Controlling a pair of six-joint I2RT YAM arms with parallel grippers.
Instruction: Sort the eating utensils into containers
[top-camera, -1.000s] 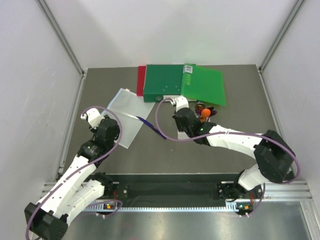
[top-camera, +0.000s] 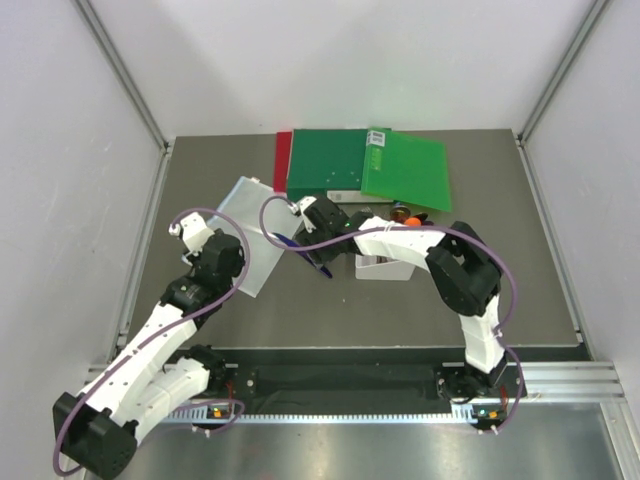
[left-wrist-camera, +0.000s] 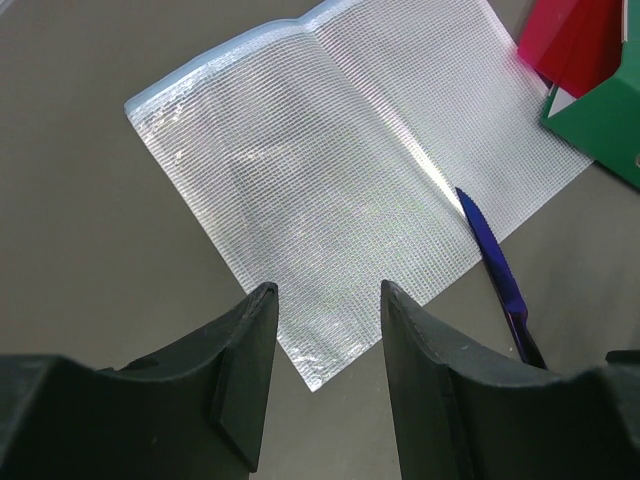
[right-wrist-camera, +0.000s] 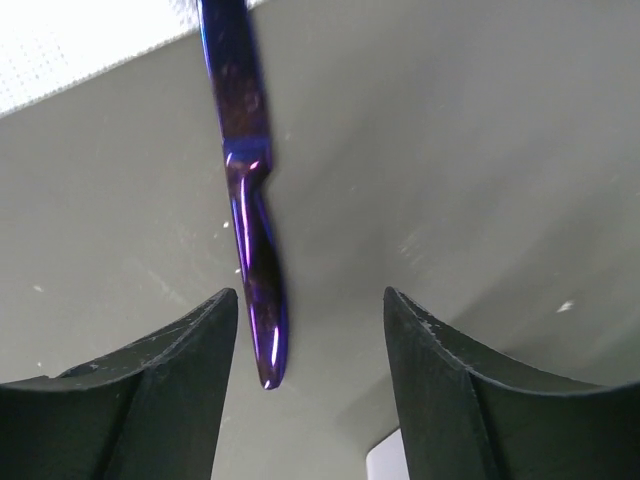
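Note:
A shiny dark purple knife lies on the table, its blade tip resting on the white mesh sheet in the left wrist view. My right gripper hovers over the table near the knife's handle. Its fingers are spread with nothing between them, and the handle end lies just ahead, toward the left finger. The white container (top-camera: 384, 270) stands to the right, largely covered by my right arm in the top view; some utensils in it peek out behind. Over the mesh sheet, my left gripper stands open and empty.
The mesh sheet (left-wrist-camera: 320, 180) lies flat at the left. Green binders (top-camera: 325, 160) and a red one (top-camera: 282, 160) stand along the back. An orange round item (top-camera: 412, 222) sits by the container. The table's front (top-camera: 300, 315) is clear.
My right gripper has moved left from the container to the knife and lowered. The left arm shifted only slightly; the knife has not moved.

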